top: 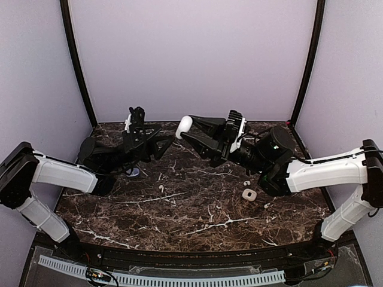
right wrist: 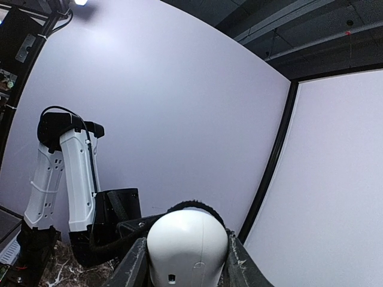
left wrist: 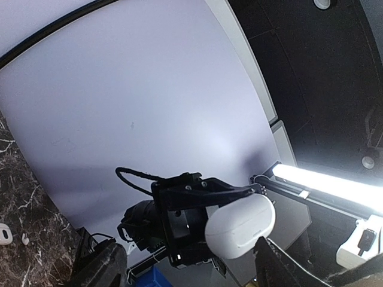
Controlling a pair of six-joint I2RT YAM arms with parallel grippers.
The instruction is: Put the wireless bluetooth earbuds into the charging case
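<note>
A rounded white charging case (top: 184, 125) is held in the air above the table, with my right gripper (top: 187, 127) shut on it. In the right wrist view the case (right wrist: 188, 248) fills the space between the fingers, and its lid looks shut. Just left of the case, my left gripper (top: 167, 146) stands open and empty. The left wrist view shows the case (left wrist: 240, 226) ahead of its parted fingers (left wrist: 105, 269). Small white pieces that look like earbuds lie on the table, one at the middle left (top: 161, 188) and another at the right (top: 247, 183).
A white square object with a dark centre (top: 249, 195) lies right of centre, with a small white piece (top: 267, 205) beside it. Behind the left arm is a bluish round item (top: 132, 172). The front of the marbled table (top: 167, 224) is mostly clear.
</note>
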